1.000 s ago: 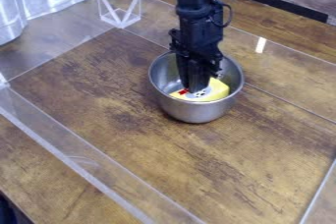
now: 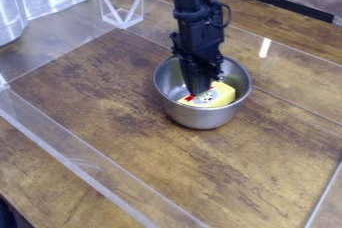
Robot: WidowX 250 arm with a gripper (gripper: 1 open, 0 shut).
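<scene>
A steel bowl (image 2: 201, 115) stands on the wooden table, holding a yellow object (image 2: 218, 94) with a white, red and dark pattern on it. My black gripper (image 2: 198, 84) reaches down into the bowl from above, its tips at the contents. Whether its fingers are open or shut on something is hidden.
The wooden table (image 2: 94, 122) is clear to the left and in front. A white wire-like frame (image 2: 120, 12) stands at the back left, near a white curtain. Clear strips run along the table's sides.
The arm and gripper have shifted very slightly within the bowl; the bowl stands in about the same place.
</scene>
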